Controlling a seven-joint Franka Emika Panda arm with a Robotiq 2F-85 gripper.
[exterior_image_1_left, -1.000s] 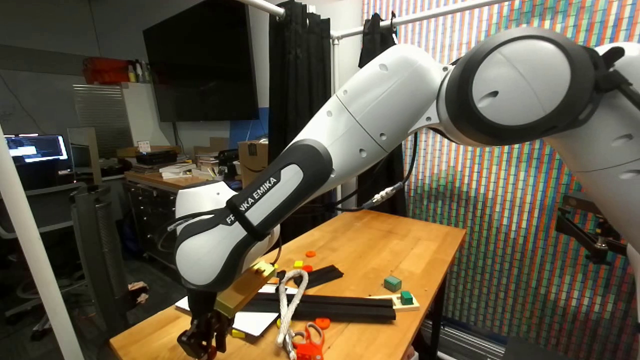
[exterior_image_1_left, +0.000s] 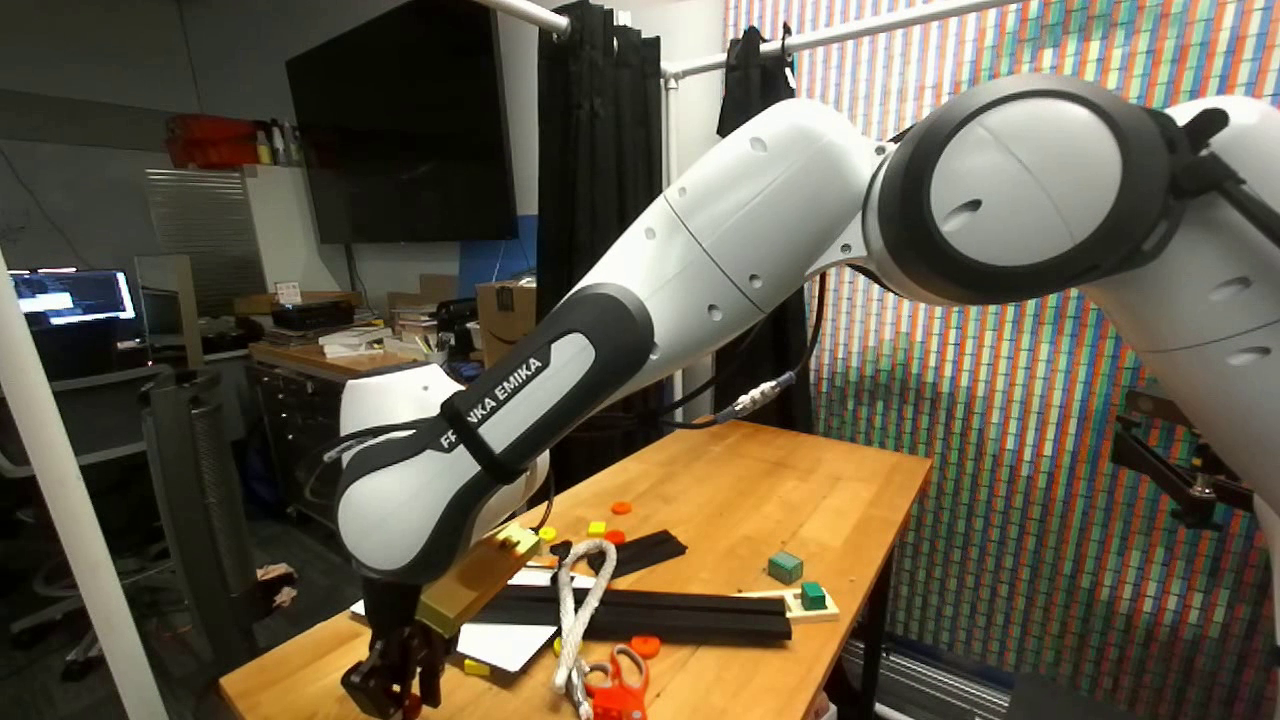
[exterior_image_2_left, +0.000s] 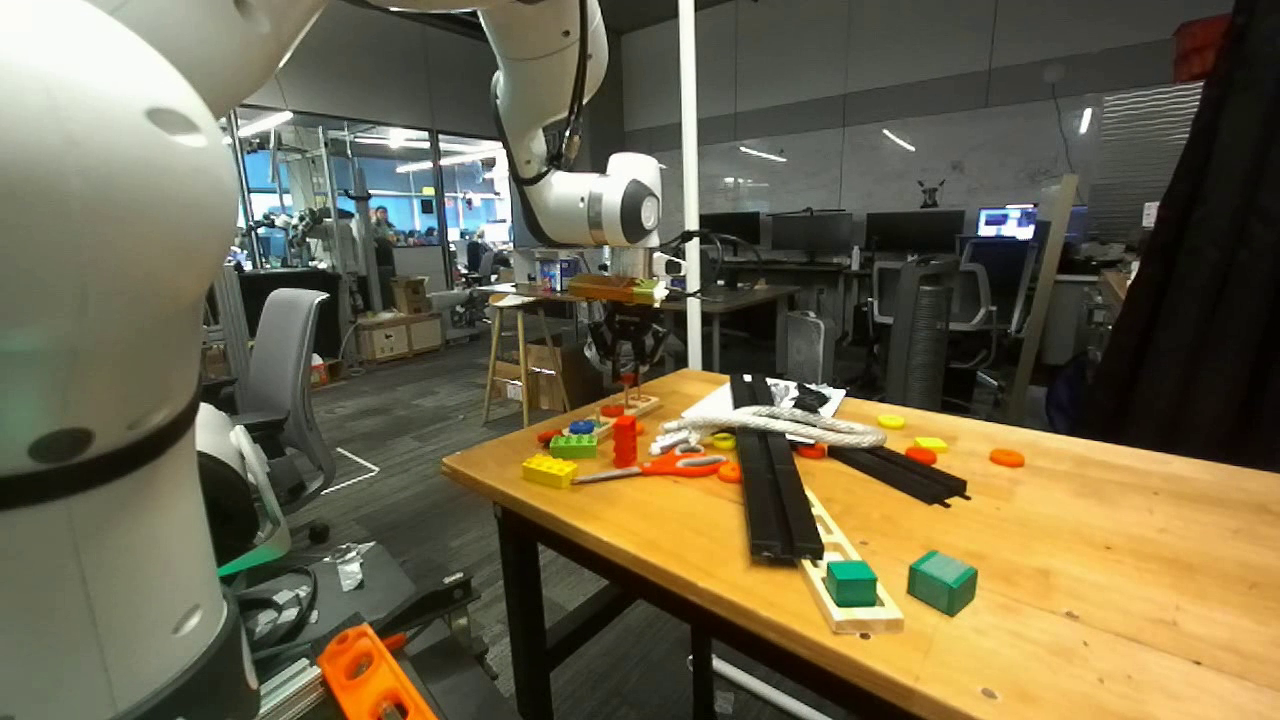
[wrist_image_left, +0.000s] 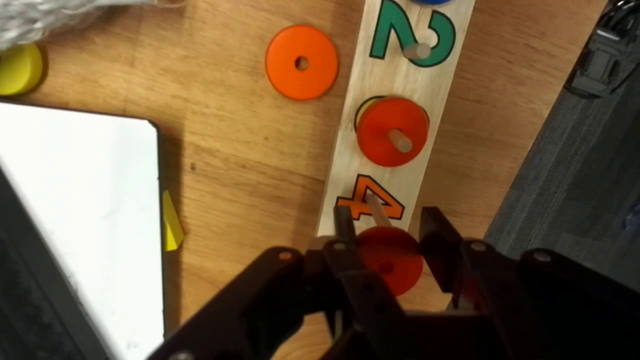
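In the wrist view a red disc (wrist_image_left: 390, 264) sits between the fingertips of my gripper, with the black fingers (wrist_image_left: 436, 231) close against both its sides. The same disc (exterior_image_2_left: 626, 380) shows above the table in exterior view 2, under my gripper (exterior_image_2_left: 627, 366). Just ahead of it, a thin wooden peg (wrist_image_left: 378, 211) stands by the orange 4 on a numbered board (wrist_image_left: 375, 171). The disc overlaps the peg's tip in this view, and whether they touch cannot be told. Another red disc (wrist_image_left: 393, 132) is on the neighbouring peg.
An orange disc (wrist_image_left: 301, 62) lies flat beside the board. White-topped sheet (wrist_image_left: 84, 198), rope (exterior_image_2_left: 792, 422), black rails (exterior_image_2_left: 768, 480) and orange scissors (exterior_image_2_left: 684, 463) crowd the table. Upright red blocks (exterior_image_2_left: 625, 442) stand nearby. The table's right side (exterior_image_2_left: 1128, 552) has green blocks on it.
In exterior view 1 my arm and gripper have shifted slightly left, and the red disc at the fingertips has moved with them. The table items look unmoved.
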